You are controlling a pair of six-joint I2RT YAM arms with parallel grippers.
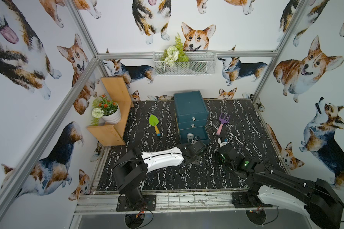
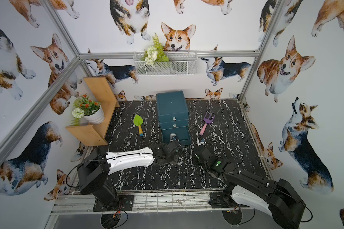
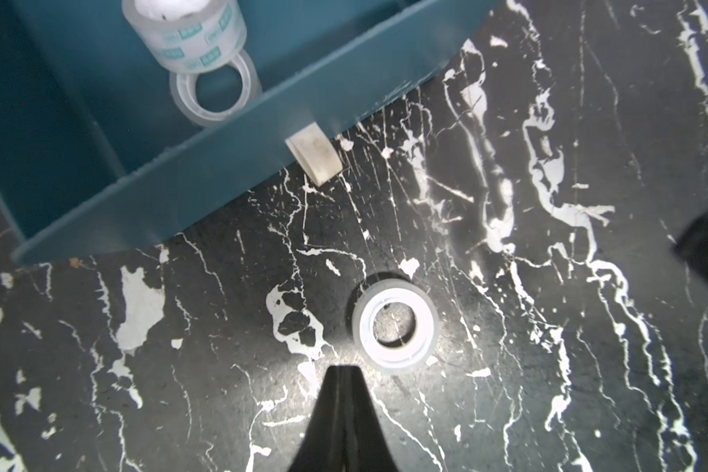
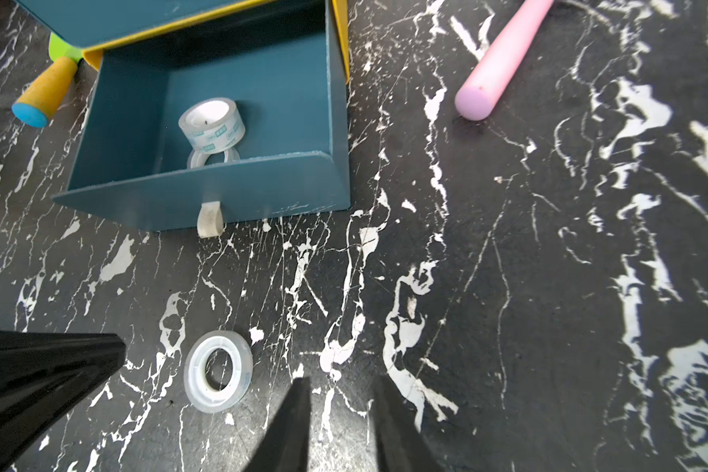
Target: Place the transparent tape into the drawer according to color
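A roll of transparent tape (image 3: pixel 365 334) lies flat on the black marbled table, in front of the open bottom drawer (image 3: pixel 251 137). Beyond it, inside that drawer, one printed tape roll (image 3: pixel 200 35) rests partly on a thinner clear roll (image 3: pixel 183 96). My left gripper is shut, its fingertips together and empty, with the loose tape outside them. From the right wrist view, a dark left finger (image 4: pixel 70 358) is left of the tape (image 4: pixel 242 365). My right gripper stands open over bare table, its two fingers apart.
The teal drawer cabinet (image 1: pixel 190 103) stands at the back middle. A green trowel (image 1: pixel 153 120) lies to its left and a purple fork (image 1: pixel 223 118) to its right. The wooden shelf (image 1: pixel 118 89) with a potted plant is at far left.
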